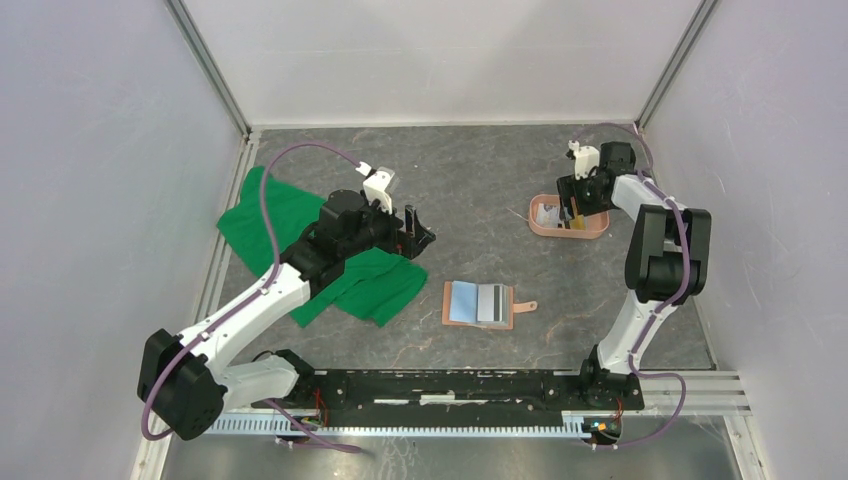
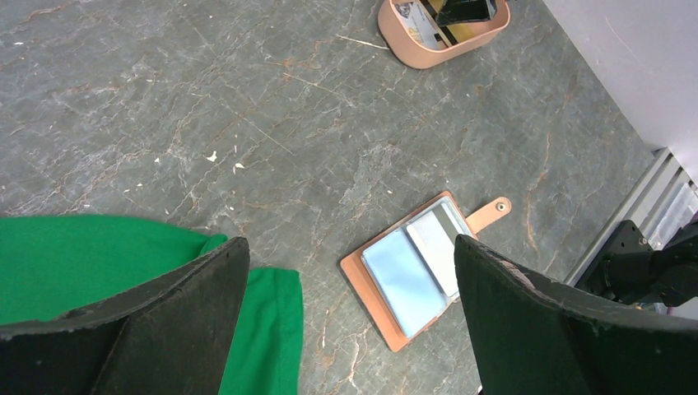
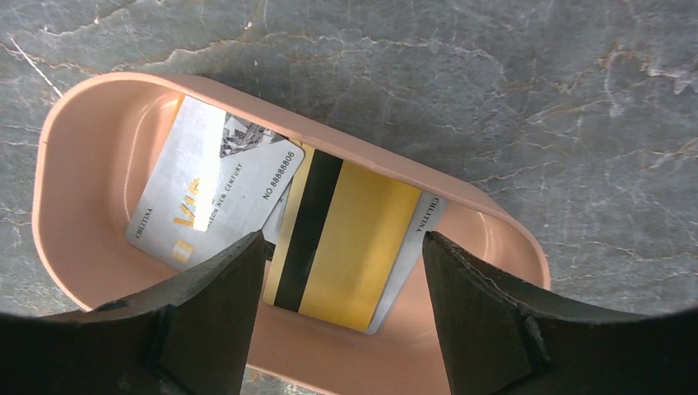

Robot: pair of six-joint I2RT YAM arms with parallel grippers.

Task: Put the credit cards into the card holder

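Inside the pink oval tray (image 1: 602, 233) lie several credit cards. In the right wrist view a white card (image 3: 214, 185) rests at one end, and a gold card with a black stripe (image 3: 354, 234) overlaps a silver card (image 3: 406, 255) toward the other end. My right gripper stands open over the tray, its fingers on either side of the gold card's lower part, nothing held. The card holder (image 1: 478, 304), tan with light sleeves, lies open on the table at front centre. My left gripper (image 1: 414, 232) hangs open and empty to the holder's upper left.
Crumpled green cloth (image 1: 350, 272) covers the table's left side, under the left arm. Grey marbled table (image 1: 470, 190) is bare between the two arms except for the card holder. Walls close in the right side, near the right arm.
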